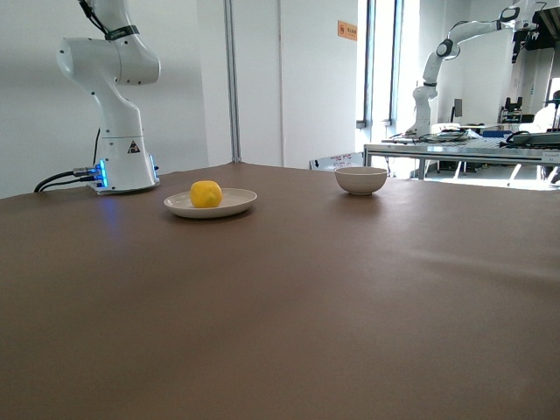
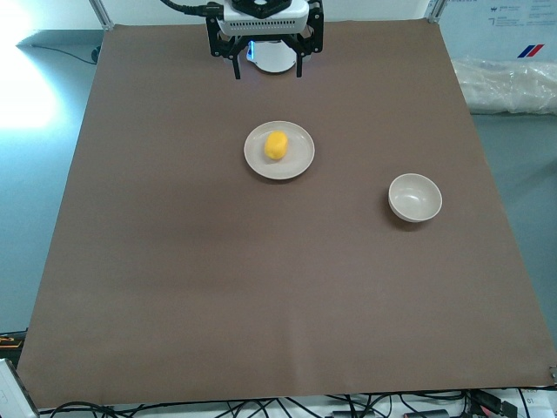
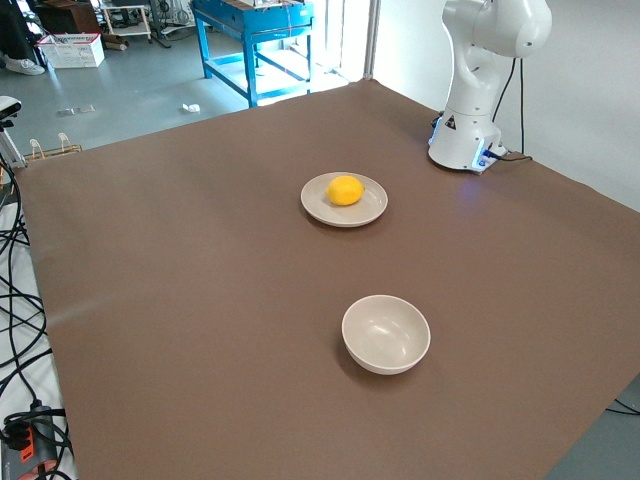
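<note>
A yellow lemon [image 2: 276, 145] [image 1: 206, 194] [image 3: 344, 190] rests on a pale plate [image 2: 300, 157] [image 1: 241, 197] [image 3: 364, 210] near the middle of the brown table. A white bowl [image 2: 414, 197] [image 1: 360, 180] [image 3: 386, 334] stands empty, apart from the plate. At the top of the left view my gripper [image 2: 267, 71] hangs above the far end of the table, away from both dishes, its two fingers apart with nothing seen between them. In the top and right views the gripper is out of frame.
The table [image 2: 261, 287] [image 1: 289, 315] [image 3: 200, 320] is otherwise bare. The robot base [image 1: 124, 166] [image 3: 462, 140] stands at its far edge. Tangled cables [image 3: 20, 300] run along the opposite edge.
</note>
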